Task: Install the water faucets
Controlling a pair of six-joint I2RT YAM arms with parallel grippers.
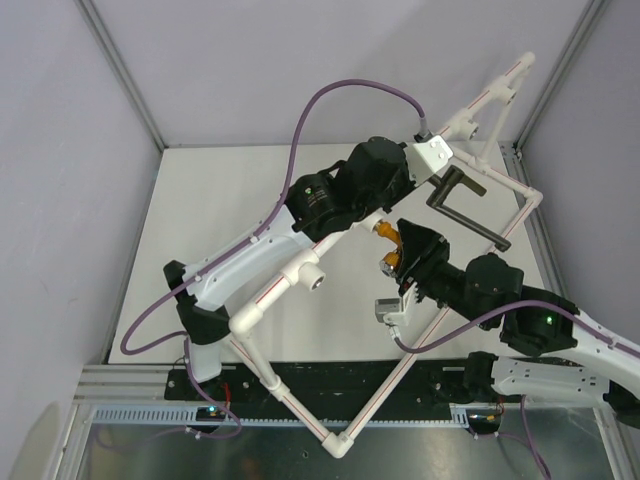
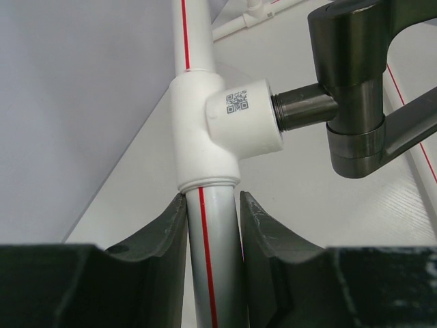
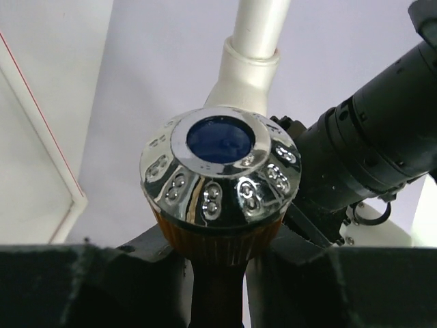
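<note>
My left gripper is round the white pipe (image 2: 183, 27) just below a tee (image 2: 242, 117), whose side branch holds a dark faucet fitting (image 2: 351, 137). In the top view the left arm (image 1: 365, 185) reaches over the frame. My right gripper is shut on a gold faucet (image 1: 385, 232) with a chrome head (image 3: 220, 167) and blue centre. Its far end meets a white fitting in the top view; whether it is seated there cannot be seen.
The white pipe frame (image 1: 380, 395) spans the pale board (image 1: 200, 200), with several tees. A dark bent faucet (image 1: 465, 220) is on the right side of the frame. Walls border the workspace on both sides.
</note>
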